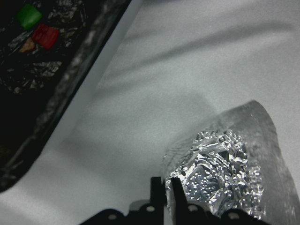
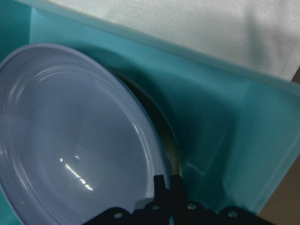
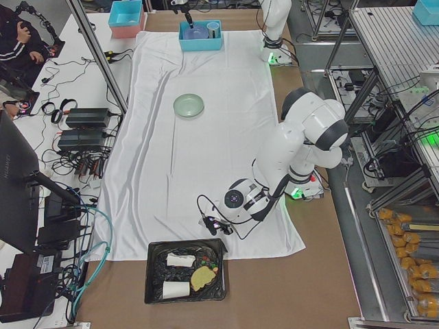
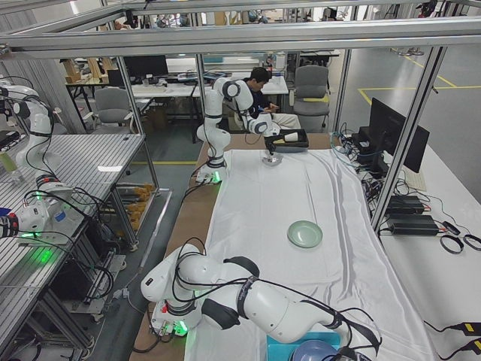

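Observation:
My left gripper is down at a clear crinkled plastic piece (image 1: 211, 173) on the white cloth beside the black tray (image 3: 149, 271); its fingers are close together on that piece's near edge. My right gripper is at the rim of a blue plate (image 2: 75, 131) in the turquoise bin (image 2: 262, 140), fingers close together at the rim; another dish (image 2: 168, 145) lies under that plate. A green plate (image 3: 188, 105) lies alone on the cloth.
The black tray holds white cylinders, a yellow item and small coloured pieces. A cup (image 3: 212, 27) stands in the bin. The middle of the cloth is clear around the green plate.

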